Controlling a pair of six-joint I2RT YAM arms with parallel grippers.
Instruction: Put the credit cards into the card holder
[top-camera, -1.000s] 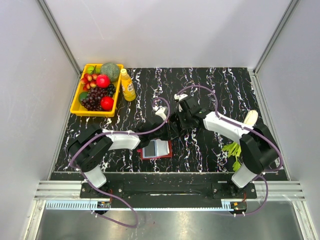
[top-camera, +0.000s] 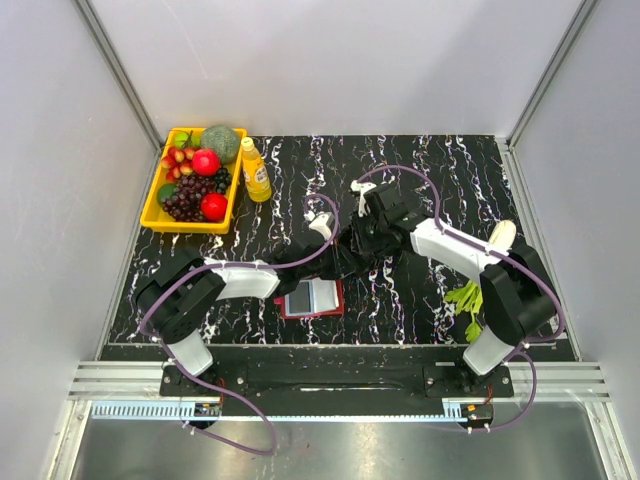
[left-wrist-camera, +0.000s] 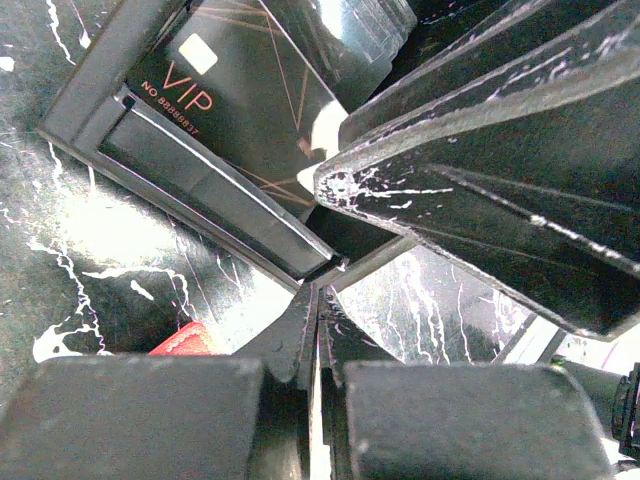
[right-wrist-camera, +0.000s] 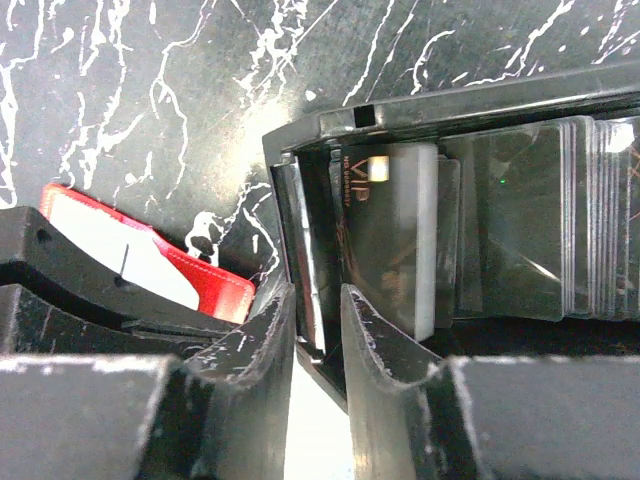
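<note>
The black card holder (right-wrist-camera: 450, 118) lies between my two grippers, holding several dark cards, with a VIP card (left-wrist-camera: 215, 100) (right-wrist-camera: 385, 240) in its end near a narrow strip. My left gripper is shut, nothing visible between its fingers, at the holder's edge. My right gripper hovers low over that same end of the holder, its fingertips a little apart beside the VIP card; whether anything is between them is unclear. In the top view, both grippers largely hide the holder.
A red-rimmed tray or case (top-camera: 313, 315) with pale contents lies just below the grippers. A yellow fruit basket (top-camera: 155, 215) and a bottle (top-camera: 255, 175) stand back left; a vegetable (top-camera: 500, 238) lies at the right. The back centre table is clear.
My left arm looks unchanged.
</note>
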